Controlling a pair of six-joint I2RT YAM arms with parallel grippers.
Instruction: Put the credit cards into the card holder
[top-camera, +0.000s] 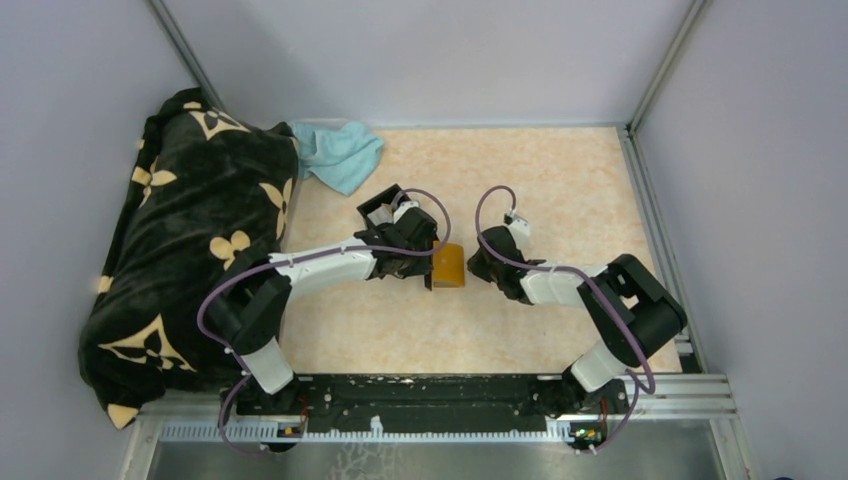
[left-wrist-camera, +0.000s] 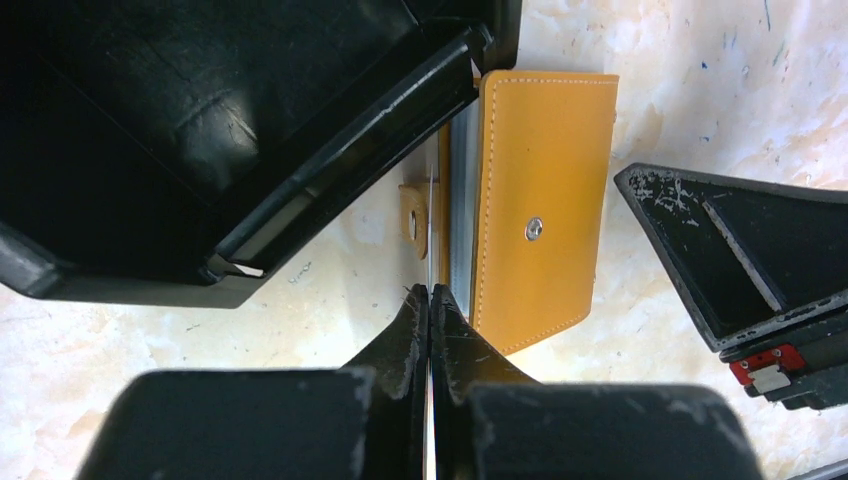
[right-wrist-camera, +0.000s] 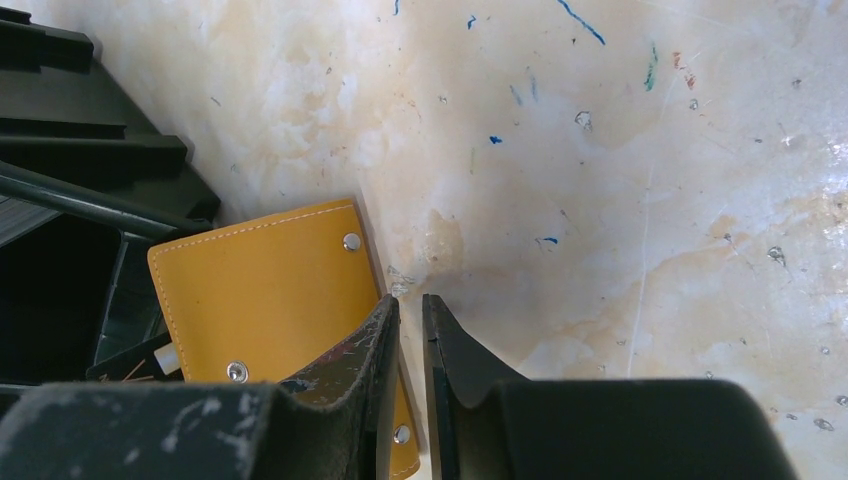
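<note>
The mustard card holder (left-wrist-camera: 545, 190) stands on edge between my arms, its grey inner sleeves (left-wrist-camera: 463, 210) and snap strap (left-wrist-camera: 409, 215) towards the left. My left gripper is shut on a thin black card (left-wrist-camera: 431, 225), seen edge-on just left of the sleeves; part of the card's face shows in the right wrist view. On the holder's right side, my right gripper has its fingers close together with a narrow gap. The holder's edge shows behind that gap; whether they grip it I cannot tell. In the left wrist view the right gripper's tip appears slightly apart from the holder.
A black box (left-wrist-camera: 345, 165) stands close by the holder's left back; in the top view the box (top-camera: 368, 208) is partly under the left arm. A blue cloth (top-camera: 340, 155) and a dark patterned blanket (top-camera: 190, 240) lie at the left. Free table at the right and front.
</note>
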